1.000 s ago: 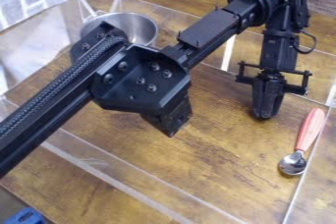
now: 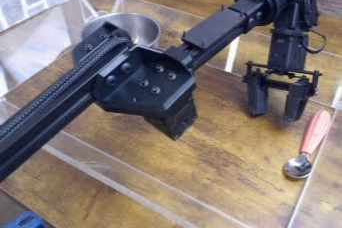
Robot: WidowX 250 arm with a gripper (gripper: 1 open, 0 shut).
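Note:
My gripper point(image 2: 275, 104) hangs low over the wooden table at the right, its two black fingers spread apart with nothing visible between them. Just right of it and a little nearer the camera lies an ice-cream scoop point(image 2: 313, 136) with a red handle and a metal head, apart from the fingers. A metal bowl point(image 2: 138, 27) sits at the upper left, partly hidden behind my black arm.
The arm's large beam crosses the left and middle of the view. Clear plastic strips border the table point(image 2: 174, 172). The wood below the gripper is free. A blue object point(image 2: 19, 220) shows at the bottom left corner.
My gripper's fingers have parted from a closed position. The arm, scoop and bowl look unmoved.

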